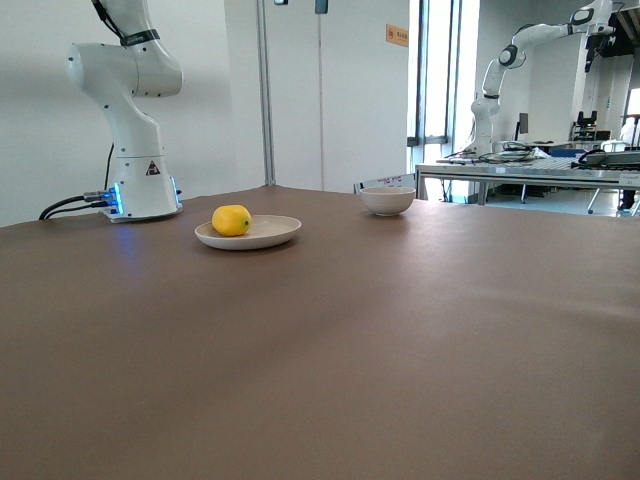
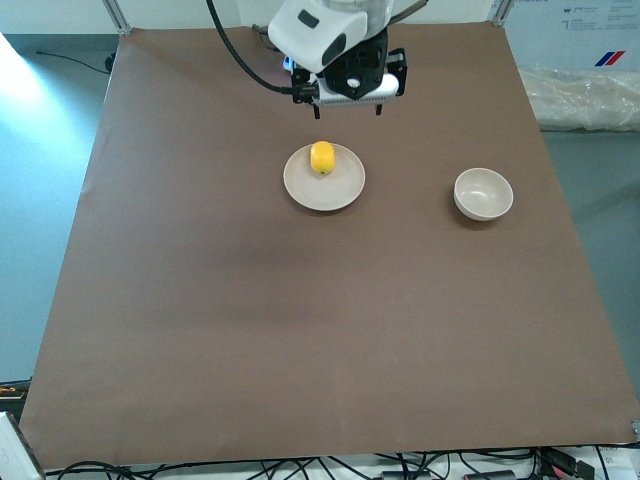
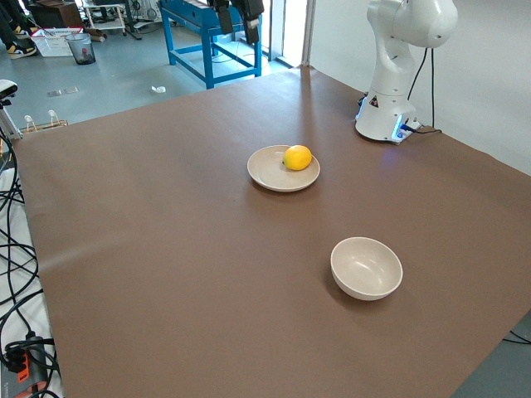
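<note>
A yellow lemon point(image 2: 322, 157) point(image 1: 231, 220) point(image 3: 297, 157) rests on a pale round plate point(image 2: 308, 190) point(image 1: 273, 228) point(image 3: 274, 177). A white bowl point(image 2: 483, 194) point(image 1: 387, 200) point(image 3: 366, 268) stands empty on the brown table, apart from the plate, to its right in the left view. My gripper point(image 2: 347, 110) hangs over the back of the table, above and behind the plate, with its two black fingers apart and nothing seen between them. In the right view it shows only partly at the top edge.
The brown table point(image 2: 320, 320) is otherwise clear. The arm's base point(image 1: 140, 185) stands at the table's edge, with cables beside it. Cables and electronics point(image 2: 500, 470) lie along the near edge outside the table top in the left view.
</note>
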